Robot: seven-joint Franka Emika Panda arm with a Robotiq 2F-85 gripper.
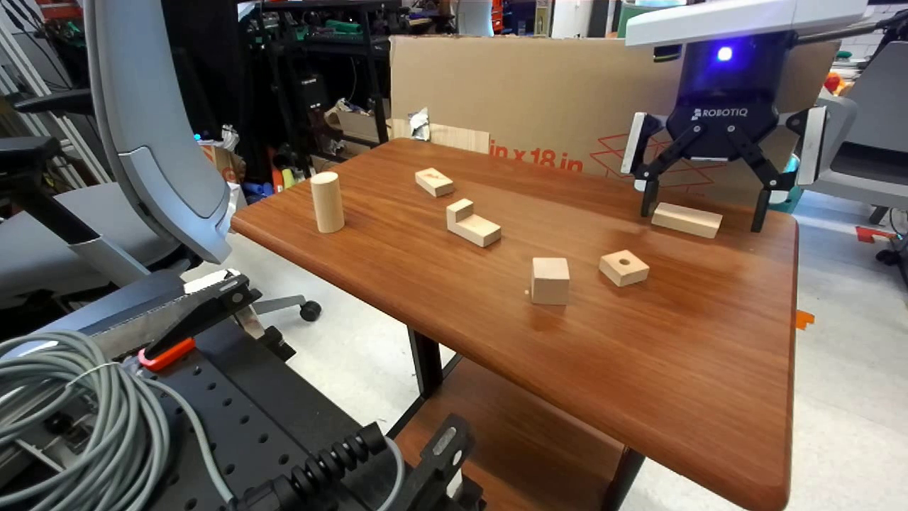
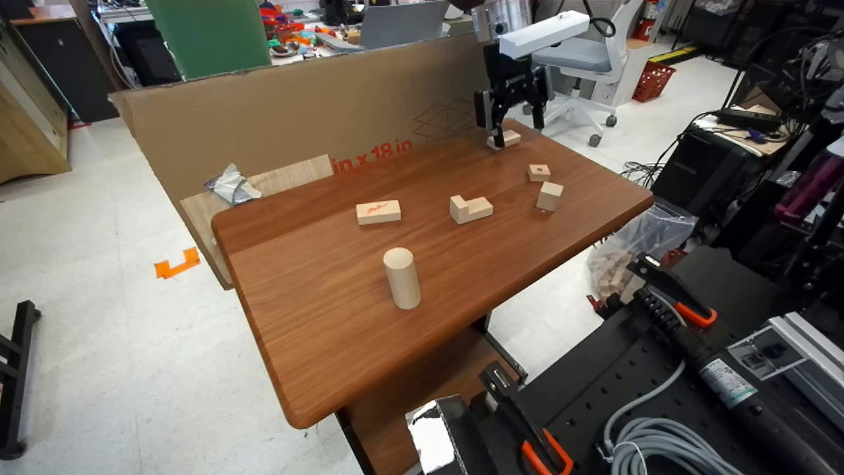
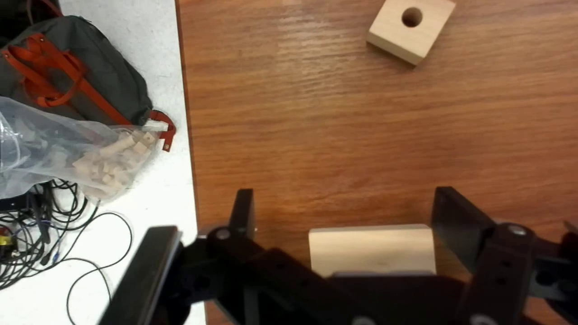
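Note:
My gripper (image 1: 702, 214) is low over the far right corner of the table, its fingers open. Between its two fingers, not gripped, lies a long pale wooden block (image 1: 687, 221). In the wrist view the block (image 3: 374, 250) sits closer to the right finger (image 3: 458, 227) than to the left one, and its lower part is hidden by the gripper body. Exterior view 2 shows the same block (image 2: 506, 139) partly behind the fingers.
A block with a hole (image 1: 625, 267) and a cube (image 1: 550, 281) are the nearest pieces. Further left stand an L-shaped block (image 1: 474, 226), a flat red-marked block (image 1: 435, 182) and an upright cylinder (image 1: 328, 203). A cardboard wall (image 1: 511, 102) rises behind the table. The front right tabletop is clear.

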